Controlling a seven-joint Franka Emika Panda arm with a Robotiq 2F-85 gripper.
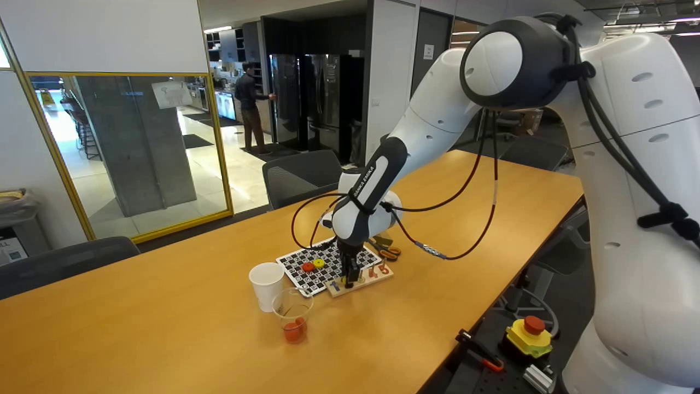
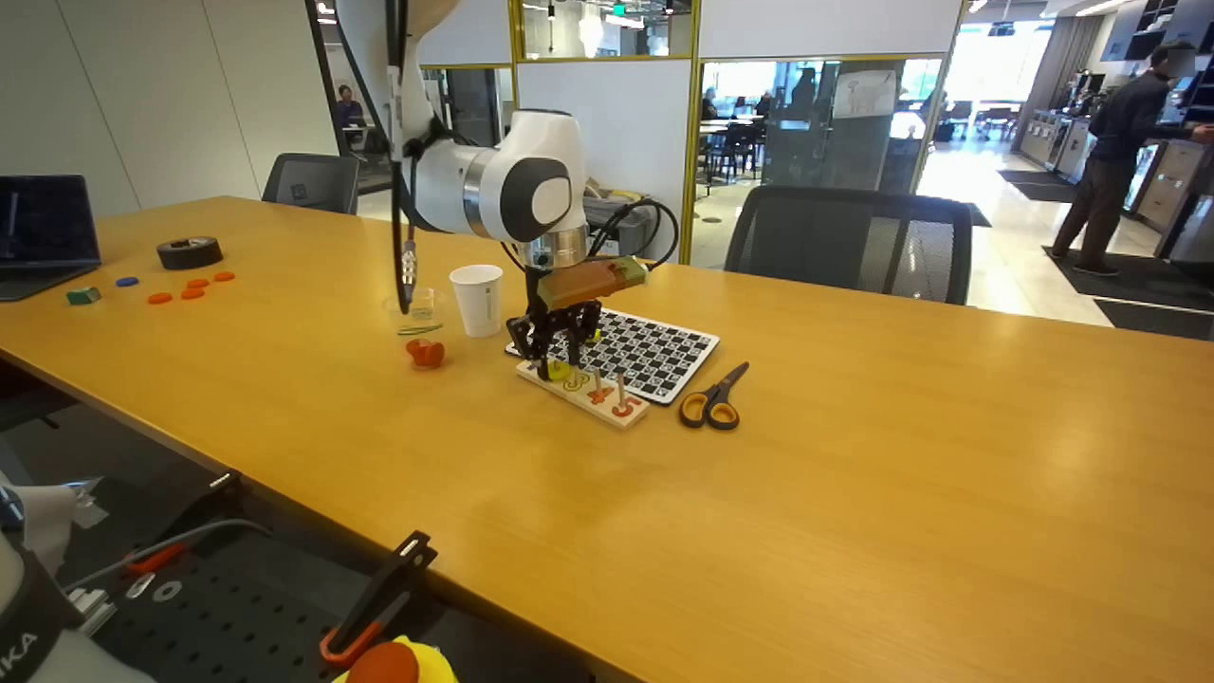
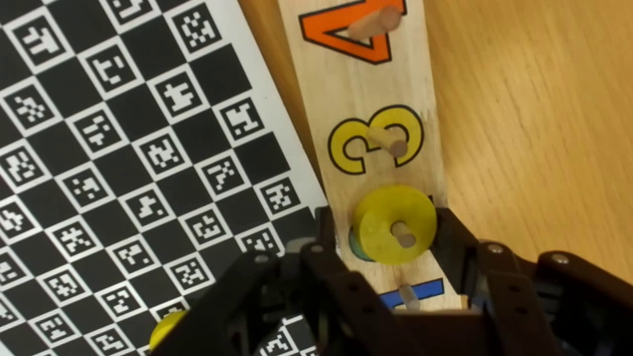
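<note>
A yellow disc (image 3: 380, 237) with a hole lies around the second peg of the wooden number board (image 3: 368, 77), and the peg's tip pokes up through it. My gripper is shut on the board, with a finger to either side. The right finger touches the disc's edge. On the left a narrow strip of wood shows between disc and finger. Part of a green numeral peeks from under the disc. The pegs at the yellow 3 (image 3: 347, 148) and orange 4 (image 3: 332, 38) are bare. In exterior view 2 my gripper (image 2: 558, 364) is down at the board.
Beside the board lies a checkered marker sheet (image 3: 127, 172), bearing a red disc (image 1: 308, 267) and another yellow disc (image 1: 319, 263). A white paper cup (image 1: 266, 285), a clear cup (image 1: 292, 308) with red pieces and scissors (image 2: 711, 405) stand or lie near. The table's front is clear.
</note>
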